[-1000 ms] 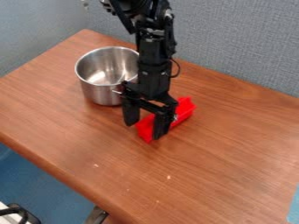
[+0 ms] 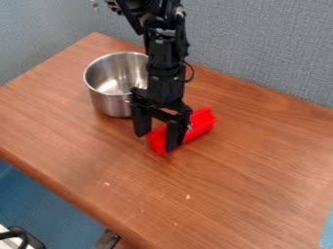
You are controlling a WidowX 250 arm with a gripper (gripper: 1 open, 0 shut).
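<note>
A red elongated object (image 2: pixel 200 121) lies on the wooden table (image 2: pixel 247 175), right of centre. My black gripper (image 2: pixel 159 130) is down over it, its fingers straddling the object's near-left part. Whether the fingers are closed on it is not clear. A steel pot (image 2: pixel 108 80) stands just behind and to the left of the gripper, its right side partly hidden by the arm.
The table's right half and near middle are otherwise clear. A grey padded wall (image 2: pixel 260 49) runs along the back. The table's left edge drops to a blue floor, with some dark and metal items at the lower left.
My gripper has shifted slightly left over the last second. The red object and the pot show little or no movement.
</note>
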